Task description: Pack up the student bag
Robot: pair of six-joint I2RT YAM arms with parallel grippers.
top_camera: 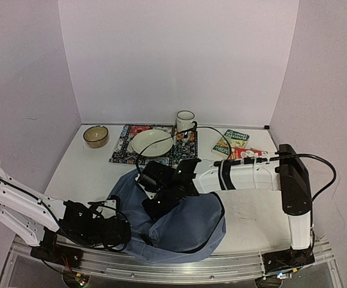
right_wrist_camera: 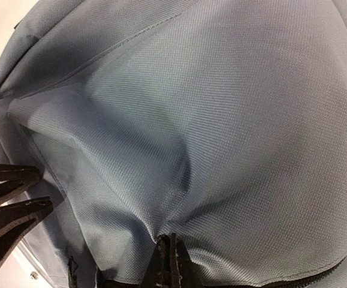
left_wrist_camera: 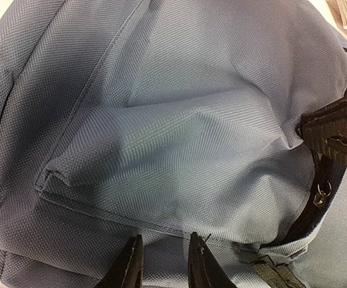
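The blue-grey bag (top_camera: 188, 222) lies at the table's front edge, its dark zipper (left_wrist_camera: 323, 192) along one rim of the opening. At the bag's left side, my left gripper is open above the fabric, its fingers apart with no cloth pinched between them. From the right, my right gripper reaches down onto the bag. Its fingers are shut, with folds of fabric gathering into their tips close to the zipper. The books (top_camera: 233, 143) lie at the back right, partly behind the right arm.
Across the back stand a white plate (top_camera: 152, 142) on a patterned mat (top_camera: 121, 150), a white mug (top_camera: 185, 120) and an amber bowl (top_camera: 96, 137). Bare table (top_camera: 254, 222) shows right of the bag. The right arm crosses over the bag, close to the left gripper.
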